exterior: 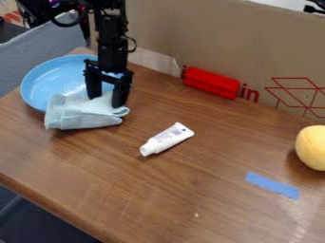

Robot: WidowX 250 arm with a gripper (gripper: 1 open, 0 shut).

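Note:
My black gripper [106, 87] is open, its fingertips down at a pale blue-grey cloth [76, 116] near the left of the table. The cloth lies crumpled over the front part of a blue plate [51, 71], on the table's wooden top. Whether any fold of cloth sits between the fingers is hard to see.
A red box-like object [211, 82] lies by the cardboard backdrop [216, 38]. A white tube [166, 139] lies mid-table, a yellow round object [311, 147] at the right edge, and blue tape [272, 185] at front right. The front middle is clear.

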